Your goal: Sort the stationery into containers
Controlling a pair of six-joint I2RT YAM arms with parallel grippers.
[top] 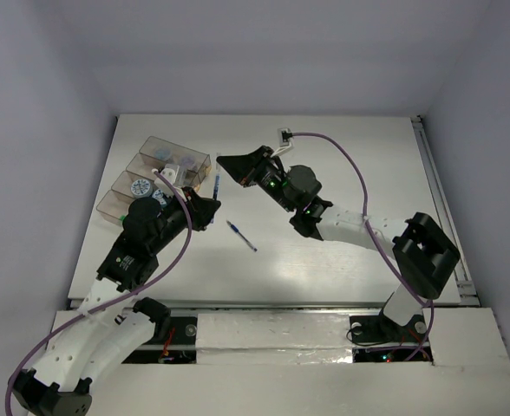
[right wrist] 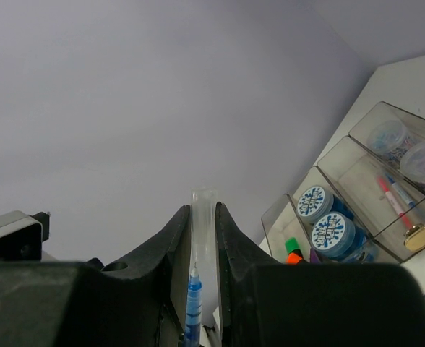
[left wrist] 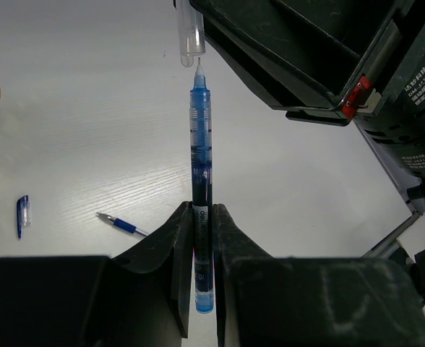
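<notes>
My left gripper is shut on a blue pen (left wrist: 201, 144), which stands upright with its bare tip pointing up. Just above that tip hangs a clear cap (left wrist: 191, 32), apart from the pen or barely meeting it. The right wrist view shows the cap (right wrist: 203, 224) between the fingers of my right gripper, which look closed on its sides. On the table lie another blue pen (top: 241, 236) and a small blue clipped cap (left wrist: 23, 213). A clear divided container (top: 114, 208) sits at the left.
The container's compartments hold blue-lidded jars (right wrist: 329, 233), a green-tipped item (right wrist: 293, 246), a pink stick (right wrist: 393, 196) and clear tubs (right wrist: 423, 162). My left arm (top: 147, 234) stands over its front part. The table's right (top: 368, 173) is bare apart from my right arm.
</notes>
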